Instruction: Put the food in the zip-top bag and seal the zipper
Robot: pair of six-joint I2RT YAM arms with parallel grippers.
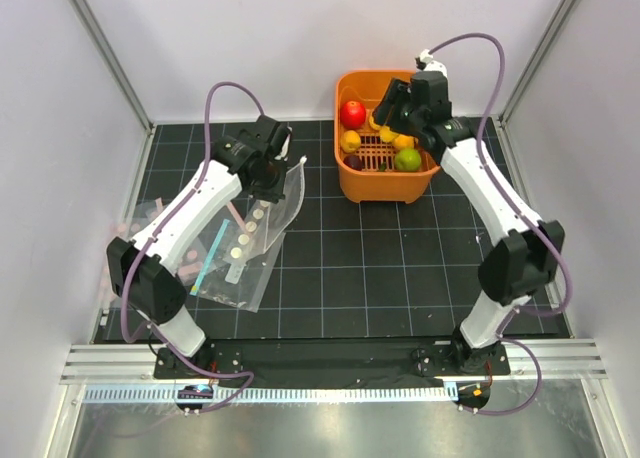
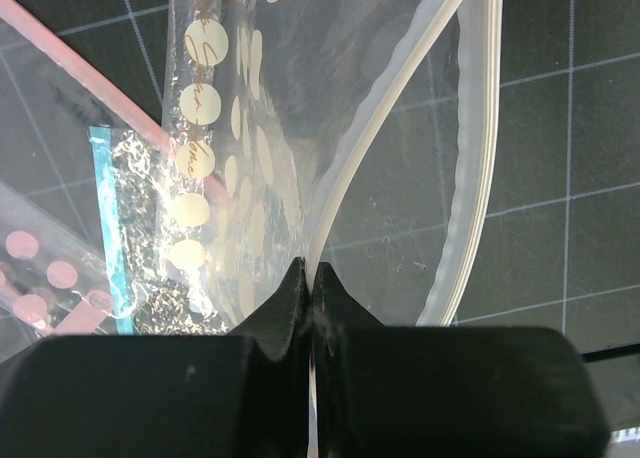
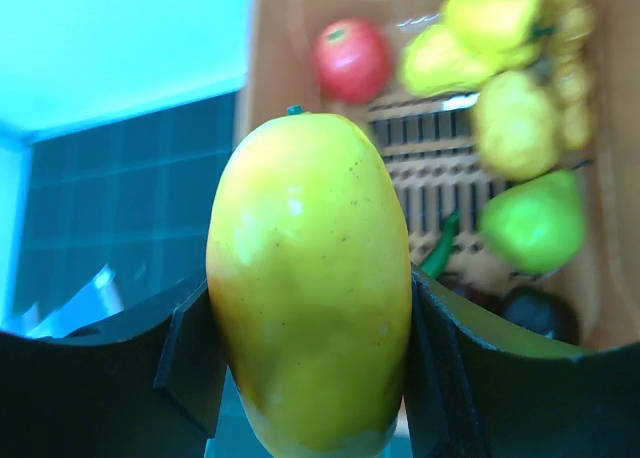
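The clear zip top bag (image 2: pixel 270 98) has a row of cream dots, and its two mouth edges bow apart. My left gripper is shut on one edge of that mouth, as the left wrist view shows. Between the fingers of my right gripper is a yellow-green mango (image 3: pixel 310 228), standing lengthwise and filling the gap. From above, the right gripper is over the orange bin (image 1: pixel 385 186). In that bin lie a red tomato (image 1: pixel 352 114), a green pear (image 1: pixel 408 160), a dark fruit (image 1: pixel 353 162) and several yellow pieces.
Other clear bags lie flat at the left, one with a blue strip (image 1: pixel 208 258) and one with pink dots (image 2: pixel 62 273). The dark tiled mat (image 1: pixel 365 278) is bare in the middle and on the right.
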